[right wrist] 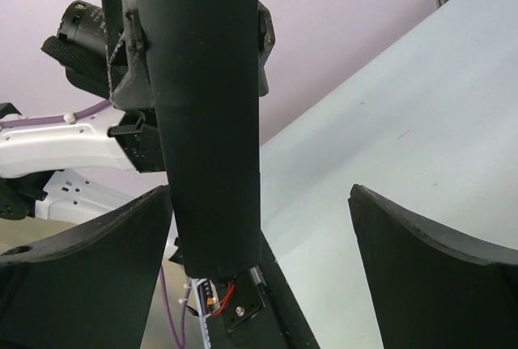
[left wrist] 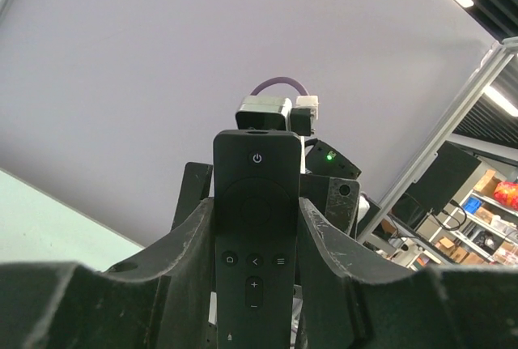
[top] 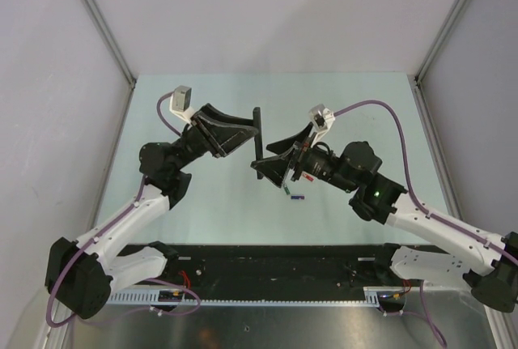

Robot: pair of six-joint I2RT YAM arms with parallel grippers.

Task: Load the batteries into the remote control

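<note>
My left gripper is shut on the black remote control (left wrist: pixel 256 172) and holds it by its long sides above the table. Its button face, power key at the top, looks into the left wrist view; from above the remote (top: pixel 258 118) appears edge-on. Filling the left-centre of the right wrist view is its plain back (right wrist: pixel 206 122), with a faint seam near the lower end. My right gripper (top: pixel 262 156) stands open at the remote's lower part, one finger overlapping it from above. Between the right fingers, the remote's end lies close to the left one; contact cannot be told.
Small battery-like pieces lie on the white table (top: pixel 235 211) below the right gripper: a blue one (top: pixel 297 197), a red one (top: pixel 307 176) and a green one (top: pixel 286 190). The table's left and back areas are clear.
</note>
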